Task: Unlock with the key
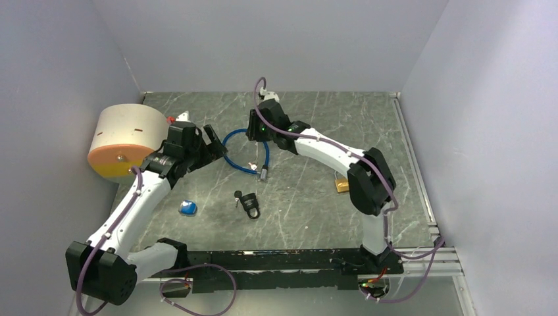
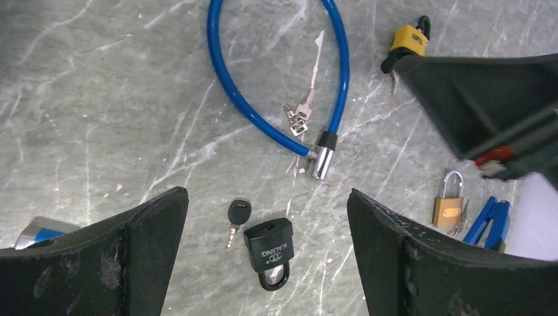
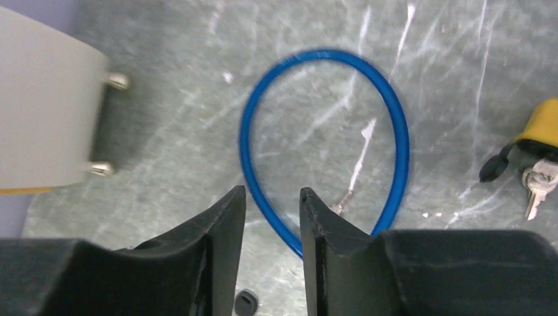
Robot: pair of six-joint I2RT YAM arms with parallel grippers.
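A blue cable lock (image 1: 229,158) forms a loop with its metal cylinder (image 2: 321,161) at the front; small keys (image 2: 299,122) lie inside the loop. My right gripper hangs above it, part open with a narrow empty gap. My left gripper stands open over the left-middle table, nothing between its fingers. Below it lie a black padlock (image 2: 268,243) and a black-headed key (image 2: 239,214). A yellow padlock with key (image 3: 541,128) is right of the loop; a brass padlock (image 2: 447,210) lies at the right.
A white cylinder box (image 1: 128,131) stands at the left, a small blue item (image 1: 188,207) before it. Blue tools (image 2: 493,217) lie at the right, largely hidden in the top view by the right arm. Grey walls enclose the table.
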